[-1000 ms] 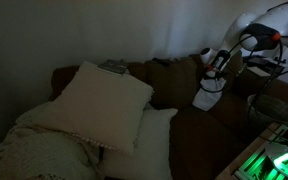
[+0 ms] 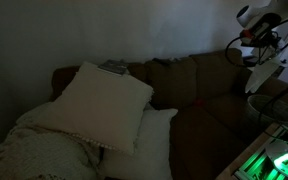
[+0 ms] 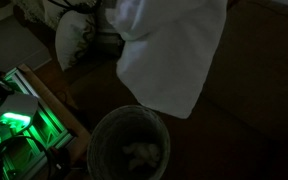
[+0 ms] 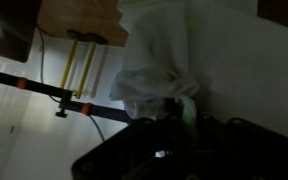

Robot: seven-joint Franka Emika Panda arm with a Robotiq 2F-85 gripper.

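Note:
A white cloth is bunched between the fingers of my gripper, which is shut on it; the dark fingers are hard to make out in the wrist view. From the raised gripper, the cloth hangs at the right of exterior view 1. Exterior view 2 shows the cloth spread wide, its lower edge close to the rim of a round basket in the picture. Inside that basket lies a crumpled pale item.
A brown sofa fills the middle, with a large cream pillow and a knitted blanket at its left. A patterned cushion sits near the arm side. Green-lit equipment stands at the front right.
My arm has swung right, carrying the cloth from above the sofa seat to near the basket. The cloth now hangs higher in exterior view 1. Pillows and blanket have stayed put.

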